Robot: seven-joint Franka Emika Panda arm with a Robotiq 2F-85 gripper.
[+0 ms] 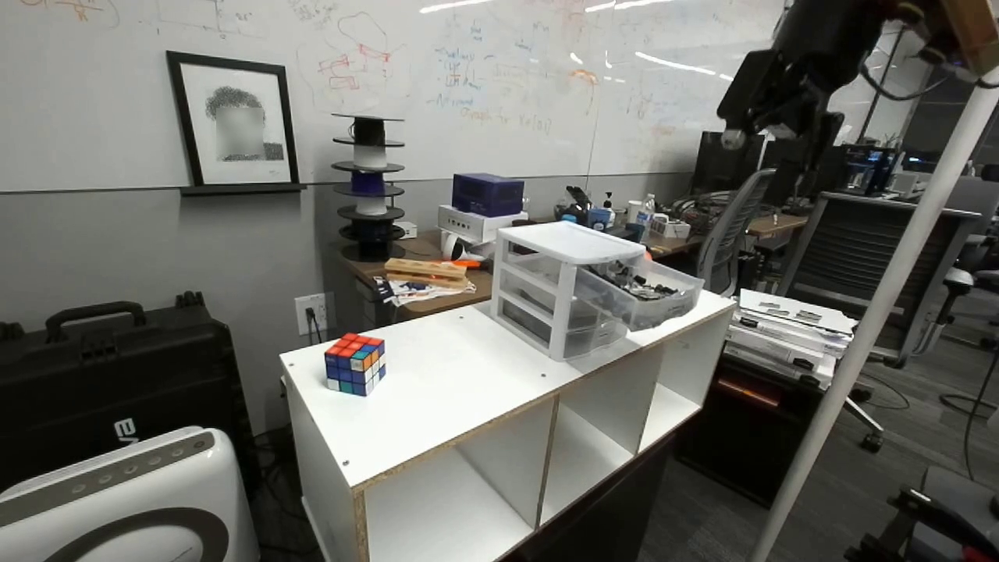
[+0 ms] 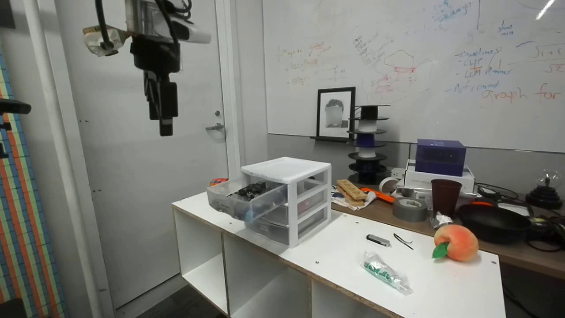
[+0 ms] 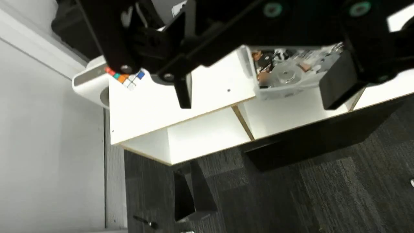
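My gripper is open, its two fingers far apart with nothing between them. In exterior view 1 the gripper (image 1: 775,154) hangs in the air at the upper right, higher than the drawer unit. The same gripper (image 2: 165,127) shows edge-on in exterior view 2, above and left of that unit. The white drawer unit (image 1: 573,240) stands on the shelf with its top drawer (image 1: 646,298) pulled out, full of small dark parts. At the shelf's far end sits a Rubik's cube (image 1: 355,364), partly covered by my gripper's body in the wrist view.
Across the drawer unit from the cube, a peach (image 2: 456,243), a plastic wrapper (image 2: 386,273) and a USB stick (image 2: 378,240) lie on the white shelf (image 2: 344,233). A white pole (image 1: 871,346) rises at the right. Shelf space between cube and drawers is clear.
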